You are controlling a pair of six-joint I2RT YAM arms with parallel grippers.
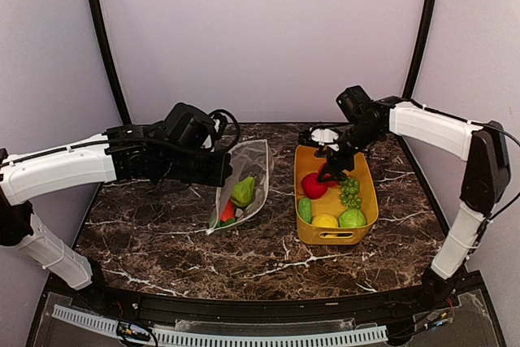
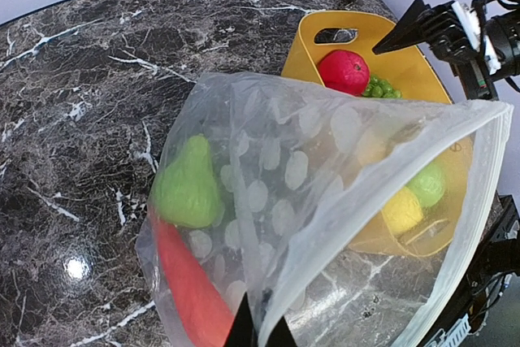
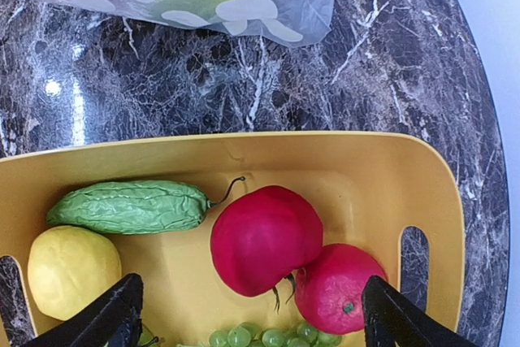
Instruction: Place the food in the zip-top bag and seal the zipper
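The clear zip top bag (image 1: 258,170) stands with its mouth spread, holding a green pear (image 2: 188,184) and a long red vegetable (image 2: 188,290). My left gripper is shut on the bag's rim at the bottom of the left wrist view. In the yellow basket (image 1: 302,232) lie two red fruits (image 3: 266,240), a green cucumber-like vegetable (image 3: 130,207), a yellow fruit (image 3: 73,272), green grapes (image 1: 349,191) and a round green vegetable (image 1: 352,218). Above the red fruits, my right gripper is open, its fingers wide apart, nothing held.
The basket's raised walls and end handles surround the food, with a narrow strip of marble table (image 1: 280,201) between it and the bag. Bare table lies in front of both. Walls close off the back and sides.
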